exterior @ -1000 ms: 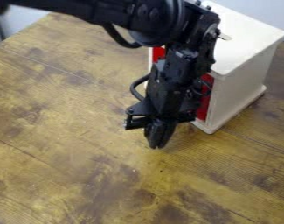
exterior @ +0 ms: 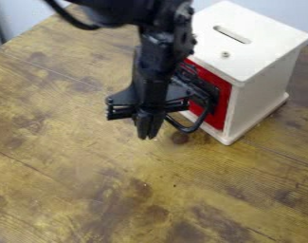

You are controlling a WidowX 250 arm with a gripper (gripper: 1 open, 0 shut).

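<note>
My black gripper [exterior: 149, 124] points down just left of a white wooden box [exterior: 258, 81], its fingertips shut with nothing visible between them. The box has a slot in its top and a red front panel [exterior: 212, 116], which is partly hidden behind the gripper and its cables.
The wooden table [exterior: 67, 161] is bare to the left and in front. A pale wall runs along the back.
The arm has swung left and its gripper has risen, uncovering more of the box's top. The box looks unmoved.
</note>
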